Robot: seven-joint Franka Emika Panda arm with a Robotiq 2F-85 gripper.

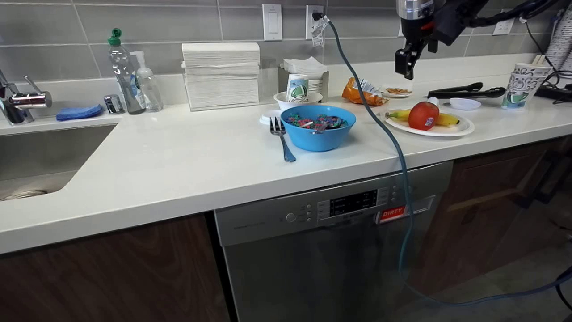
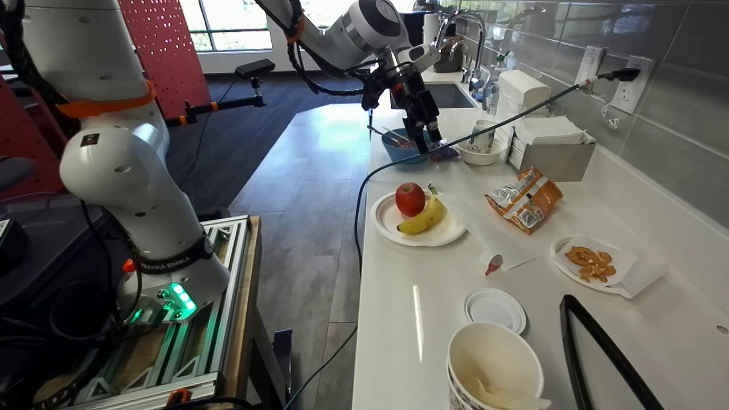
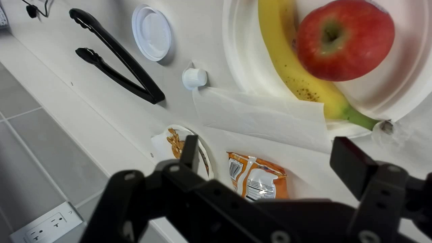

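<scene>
My gripper is open above the counter, its two black fingers wide apart with nothing between them. Below it in the wrist view lie an orange snack bag point(image 3: 262, 178) and a translucent piping bag point(image 3: 263, 115) with a white cap point(image 3: 194, 77). A white plate point(image 3: 239, 44) carries a red apple point(image 3: 344, 40) and a yellow banana point(image 3: 279, 52). Partly hidden behind one finger is a small plate of pretzels point(image 3: 175, 141). In the first exterior view the gripper point(image 1: 405, 65) hangs well above the counter, behind the apple point(image 1: 423, 116).
A blue bowl point(image 1: 316, 134) of wrapped candy has a fork point(image 1: 282, 140) beside it. Black tongs point(image 3: 125, 60) and a white lid point(image 3: 152, 32) lie nearby. A hanging cable point(image 1: 394, 139) crosses the counter. Counter space left of the fork is clear, up to the sink point(image 1: 43, 161).
</scene>
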